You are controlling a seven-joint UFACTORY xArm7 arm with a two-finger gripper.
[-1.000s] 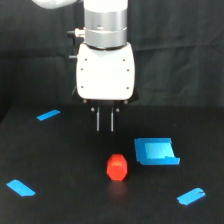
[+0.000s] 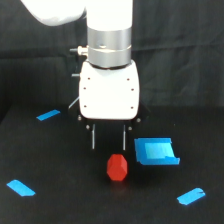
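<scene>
A red, rounded, faceted object [image 2: 117,168] rests on the black table near the middle front. Just above it in the picture hangs my gripper [image 2: 109,147], pointing down from the white hand [image 2: 109,92]. Its two thin fingers stand apart with nothing between them. The right finger is roughly in line with the red object, while the left one lies farther to the left. Whether the fingertips are over the object or behind it is hard to tell from this single view.
A blue square tray-like piece [image 2: 155,151] lies close to the right of the red object. Blue strips mark the table at back left [image 2: 48,115], front left [image 2: 20,188] and front right [image 2: 190,196]. The left side is otherwise clear.
The gripper has come lower and slightly to the right, closer to the red object. Its fingers are spread wider than before. The red object and the blue pieces have not moved.
</scene>
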